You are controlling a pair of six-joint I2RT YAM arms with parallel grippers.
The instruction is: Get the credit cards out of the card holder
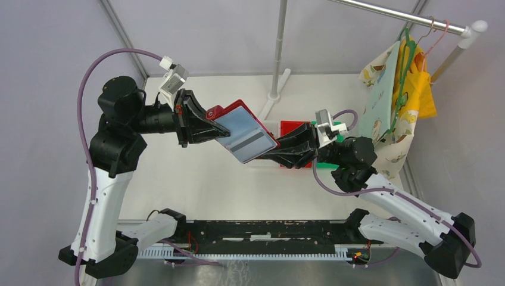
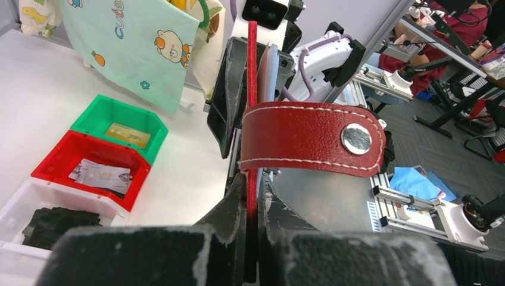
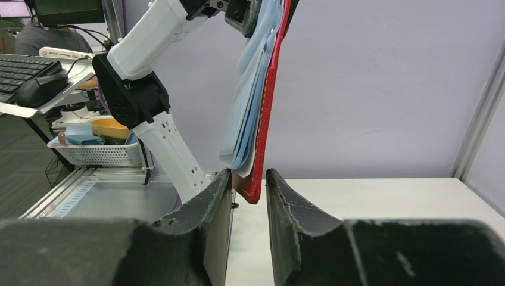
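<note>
The red leather card holder [image 1: 244, 134] is held up in the air, open, with clear bluish sleeves; its strap with a silver snap [image 2: 306, 138] crosses the left wrist view. My left gripper [image 1: 219, 132] is shut on the holder's edge. My right gripper is part open at the holder's lower corner, its fingertips just beside the red cover and the bottom of the sleeves [image 3: 250, 119]. Whether they touch it I cannot tell.
A green bin [image 2: 153, 131] with a gold card, a red bin [image 2: 44, 170] with printed cards, and a white bin [image 2: 15, 202] with dark items stand on the white table. Hanging cloths [image 1: 387, 89] occupy the right side.
</note>
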